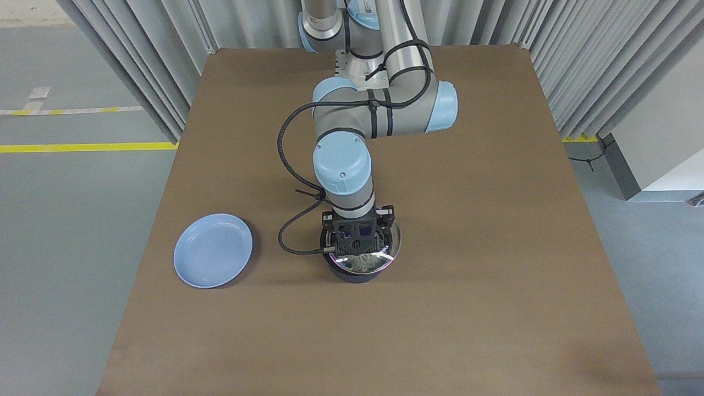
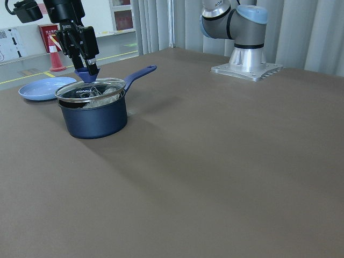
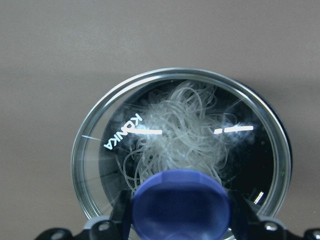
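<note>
My gripper (image 2: pixel 85 69) is shut on the blue knob (image 3: pixel 181 205) of the glass lid (image 3: pixel 105 165), which sits over the dark blue pot (image 2: pixel 94 122), slightly raised or tilted on its rim in the left view. Pale noodles (image 3: pixel 185 130) show through the lid in the wrist view. The pot's handle (image 2: pixel 141 73) is visible in the left view; in the front view my arm hides it, and the gripper (image 1: pixel 356 234) covers much of the lid.
A light blue plate (image 1: pixel 212 251) lies to the left of the pot. My arm's base (image 2: pixel 246 67) stands at the back of the table (image 1: pixel 501 297). The table's right side and front are clear.
</note>
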